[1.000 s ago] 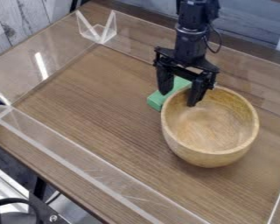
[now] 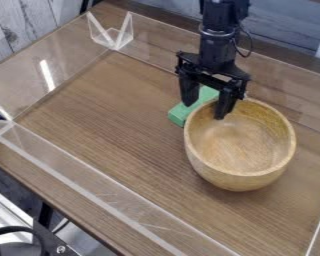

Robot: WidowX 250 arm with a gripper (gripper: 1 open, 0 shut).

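My black gripper [image 2: 208, 94] is open above a green object [image 2: 186, 113], with one finger on each side of the back left rim of a bowl. The green object lies against the left back of a large round tan bowl [image 2: 240, 160]. The gripper's right finger reaches over the bowl's back rim. The gripper partly hides the green object, so I cannot tell whether it touches it.
A clear plastic corner piece stands at the back left. The wooden table [image 2: 89, 120] is clear to the left and in front. Dark cables lie at the lower left corner.
My gripper has shifted very slightly. The bowl and the green object look nearly unchanged.
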